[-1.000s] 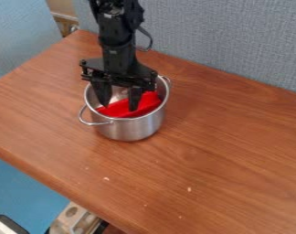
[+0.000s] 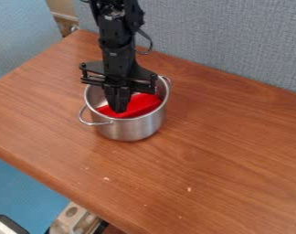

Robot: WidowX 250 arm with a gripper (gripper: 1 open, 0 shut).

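Observation:
A steel pot (image 2: pixel 129 130) with wire handles stands on the wooden table, left of the middle of the view, with a red object (image 2: pixel 142 107) lying inside it. My black gripper (image 2: pixel 120 104) reaches down from above, its fingertips inside the pot's rim over the red object. It looks shut, and I see nothing held between its fingers.
The table (image 2: pixel 224 164) is clear to the right and in front of the pot. A grey padded wall (image 2: pixel 224 46) runs along the back. At the lower left, past the table's edge, are a blue surface and some hardware.
The fingers, earlier a little apart over the red object, are now together at the pot's left-centre. The arm has shifted only slightly; the pot stands where it was.

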